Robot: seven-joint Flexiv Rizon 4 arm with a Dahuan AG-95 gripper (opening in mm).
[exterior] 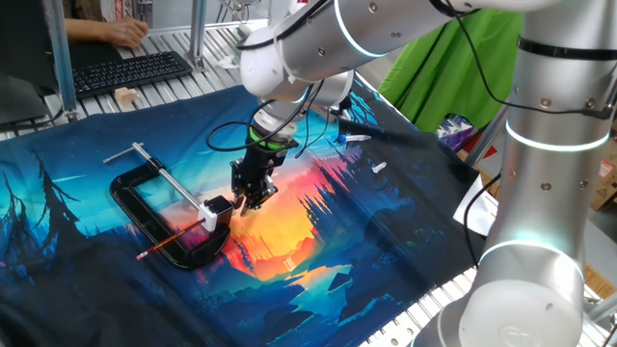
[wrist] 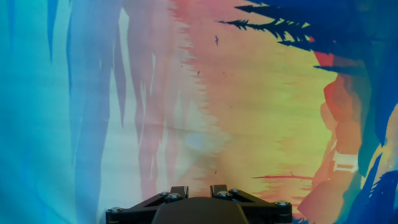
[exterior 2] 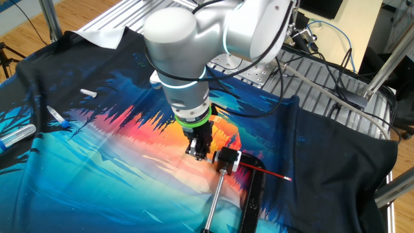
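Observation:
My gripper (exterior: 247, 205) points down over the bright orange part of the printed cloth, close beside a black block (exterior: 220, 206) on the clamp. In the wrist view, its two fingertips (wrist: 179, 191) stand a short way apart with nothing seen between them. A black C-clamp (exterior: 141, 210) with a silver screw rod (exterior: 174, 180) lies on the cloth. From the block's white part (exterior: 207, 216) a red pencil (exterior: 172, 238) sticks out, away from my gripper. In the second exterior view the block (exterior 2: 227, 156) sits just right of my gripper (exterior 2: 199, 157); whether they touch is unclear.
Small clear tubes (exterior 2: 57, 116) and a short white piece (exterior: 379, 167) lie farther off on the cloth (exterior: 405, 231). Beyond the cloth are a keyboard (exterior: 130, 73) and a person's hand (exterior: 125, 33). Cables loop around the wrist of the arm.

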